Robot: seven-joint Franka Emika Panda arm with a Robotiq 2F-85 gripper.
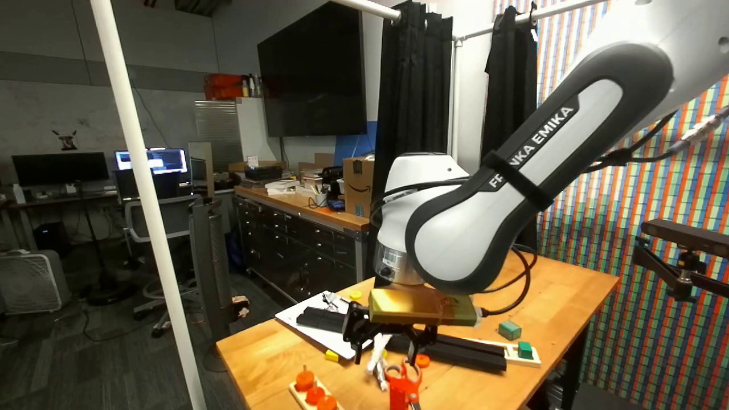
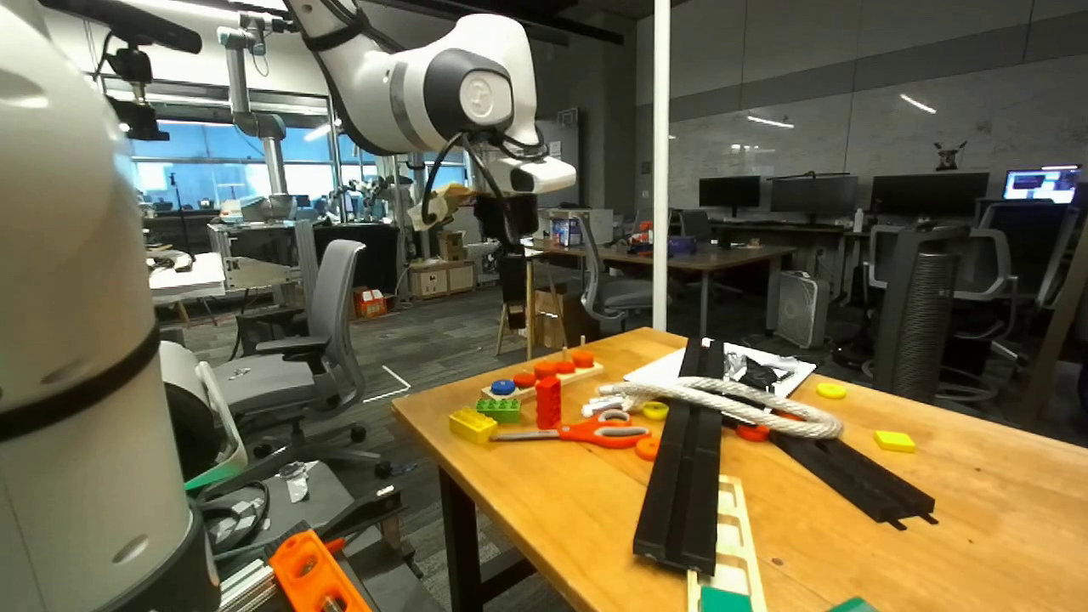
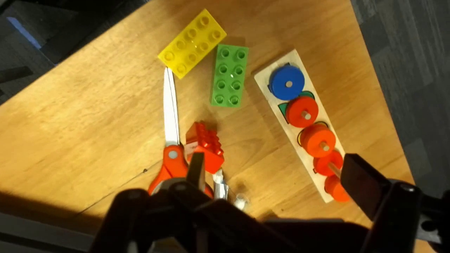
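My gripper stands open above the table, with nothing between its fingers. Below it in the wrist view lie a red brick (image 3: 205,147), orange-handled scissors (image 3: 171,111), a green brick (image 3: 230,76) and a yellow brick (image 3: 192,44). A wooden peg board (image 3: 276,122) carries a blue disc (image 3: 287,82) and several red and orange discs. My left finger partly covers the scissors' handles. In exterior view 1, the gripper (image 1: 386,352) appears in front of the white rope; exterior view 2 shows it (image 2: 517,306) high, beyond the table edge line.
Black track pieces (image 2: 685,459) and a white rope loop (image 2: 755,398) occupy the table's middle. A white board (image 1: 307,328) lies under one track. Green blocks (image 1: 510,331) sit by a pale wooden strip (image 2: 736,541). Bare wood surrounds the bricks.
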